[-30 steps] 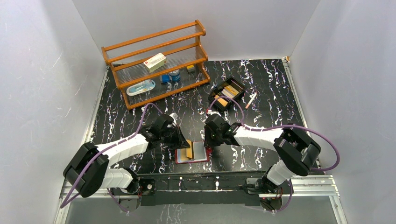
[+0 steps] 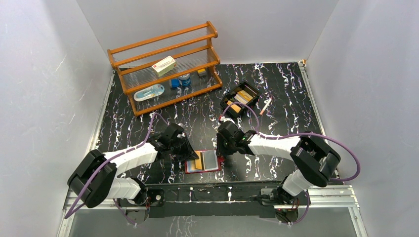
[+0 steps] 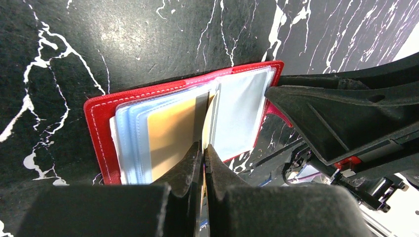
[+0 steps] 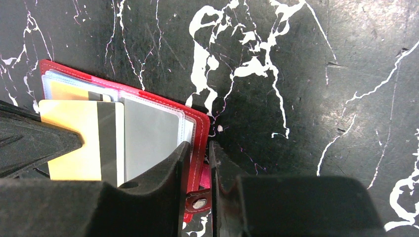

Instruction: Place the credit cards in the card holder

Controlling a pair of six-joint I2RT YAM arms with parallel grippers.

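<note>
The red card holder point(image 2: 202, 171) lies unfolded on the dark marbled table, clear sleeves facing up. One gold card point(image 3: 171, 128) shows inside its left sleeve. A second gold card with a dark stripe stands tilted over the holder's middle, seen nearly edge-on in the left wrist view. My left gripper is shut on that card; whether its lower edge is inside a sleeve, I cannot tell. At the holder's right edge, my right gripper is slightly open, the red border and snap strap point(image 4: 198, 201) showing between its fingers.
A black box point(image 2: 240, 98) with more cards sits farther back, a white pen-like stick point(image 2: 266, 106) beside it. The wooden rack point(image 2: 168, 64) stands at back left. Table between rack and holder is free. Both arms are close together at the holder.
My left gripper has come slightly toward the front edge, bringing the gold card lower over the holder. The right arm and the holder look nearly still.
</note>
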